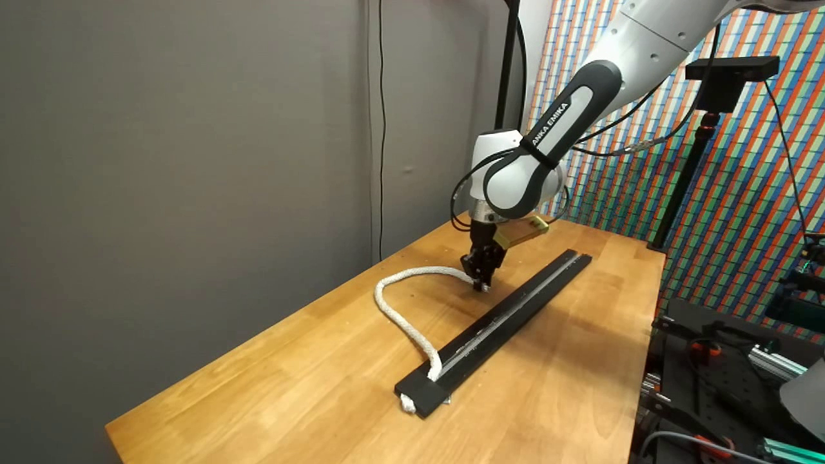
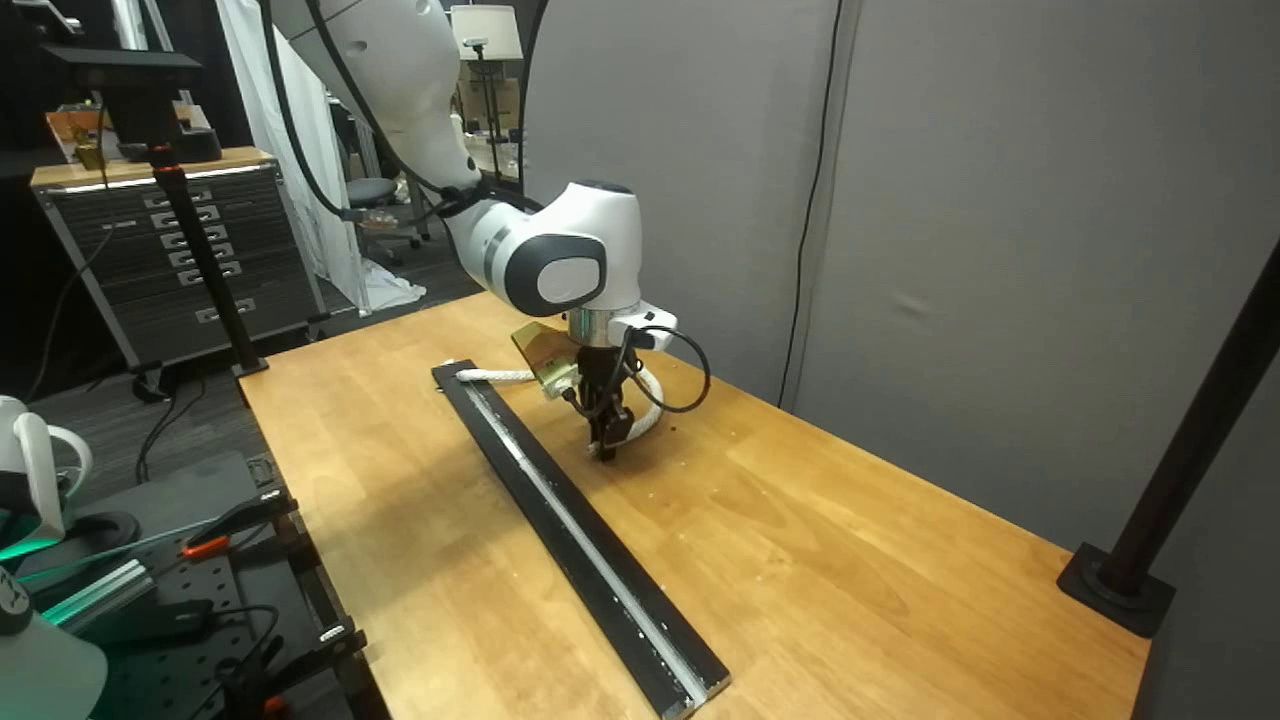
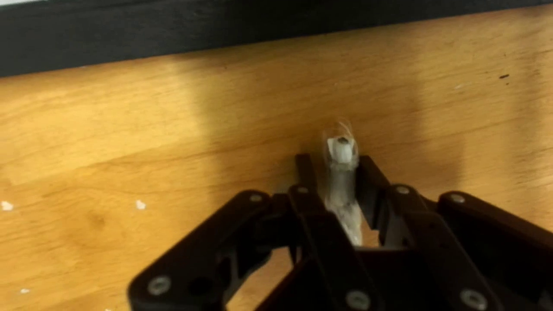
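Observation:
A white braided rope (image 1: 399, 314) curves across the table from the near end of a long black grooved bar (image 1: 495, 328), where it passes through. Down at the tabletop, my gripper (image 1: 481, 285) straddles the rope's free end. In the wrist view, the taped rope end (image 3: 342, 150) lies between the two fingers and pokes slightly past their tips. The right finger (image 3: 369, 181) appears to be against the rope, while a narrow gap shows beside the left finger (image 3: 306, 171), so the fingers stand slightly open. From the other side, my gripper (image 2: 607, 450) hides the rope's tip.
The bar (image 2: 576, 528) lies a short way from the gripper, its pale groove empty along most of its length. Bare wooden table (image 2: 840, 540) surrounds both. A grey wall (image 1: 232, 154) rises along the table's back edge.

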